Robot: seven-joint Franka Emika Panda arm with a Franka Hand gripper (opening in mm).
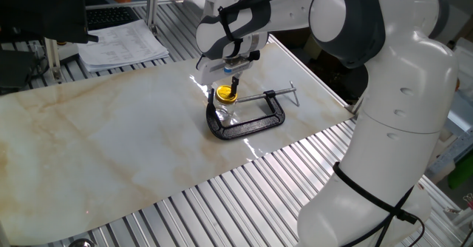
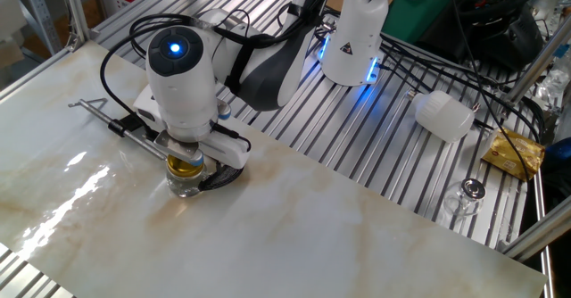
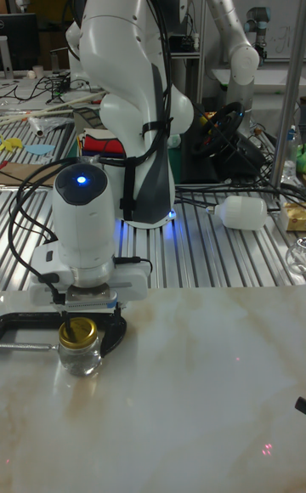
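Note:
A clear glass jar with a gold lid stands upright on the marbled board, inside the bend of a black C-clamp. My gripper points down over the jar, its fingers spread to either side of the lid. One dark finger overlaps the lid's edge in exterior view 1. Whether the fingers press on the lid or stand clear of it cannot be told. From exterior view 2, the hand hides part of the lid and of the clamp. In exterior view 3 the jar shows below the hand.
The clamp's screw rod runs out beside the jar. Most of the marbled board is bare. On the slatted table are a white bulb-shaped object, a small glass jar and a yellow packet. Papers lie beyond the board.

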